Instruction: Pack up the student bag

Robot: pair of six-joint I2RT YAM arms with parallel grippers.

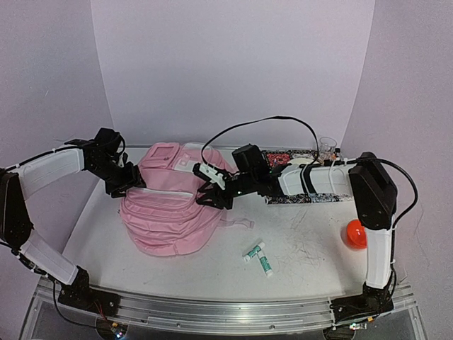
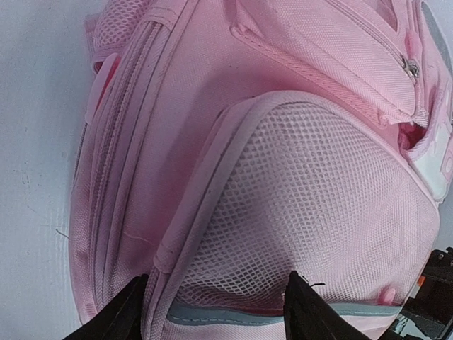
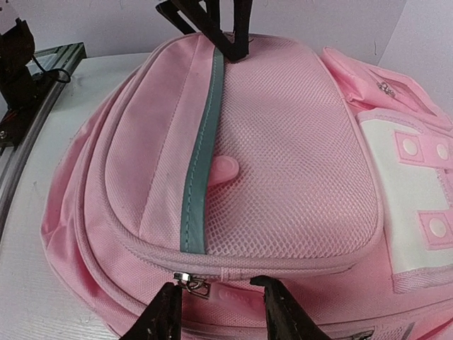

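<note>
A pink backpack (image 1: 166, 219) lies on the left part of the table, a mesh panel on its front pocket. At its left side, my left gripper is over the front pocket's edge with its fingers apart; the pink rim and a grey-green band pass by the fingertips. On the backpack's right side my right gripper is open. Its fingers stand on either side of a metal zipper slider (image 3: 191, 283) with a pink pull tab (image 3: 241, 301); whether they touch it cannot be told. Two white-and-green tubes (image 1: 264, 263) lie in front of the bag.
A patterned mat (image 1: 311, 198) with several items is at the back right, partly behind my right arm. Near it stands a clear glass (image 1: 327, 146). An orange-red round object (image 1: 356, 234) sits at the far right. The front right of the table is free.
</note>
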